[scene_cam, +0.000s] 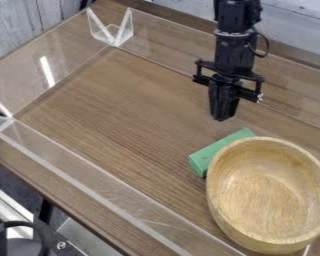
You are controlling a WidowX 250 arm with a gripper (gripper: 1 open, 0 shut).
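My black gripper (220, 108) hangs over the upper right of the wooden floor, its fingers pointing down and shut, with nothing visible between them. Below it lies a green block (211, 152), partly behind a large tan bowl (267, 204) that fills the lower right.
Clear plastic walls border the wooden surface (116, 130), with a small clear bracket (112, 28) at the upper left corner. The middle and left of the floor are free. Dark cables or parts sit at the bottom left corner.
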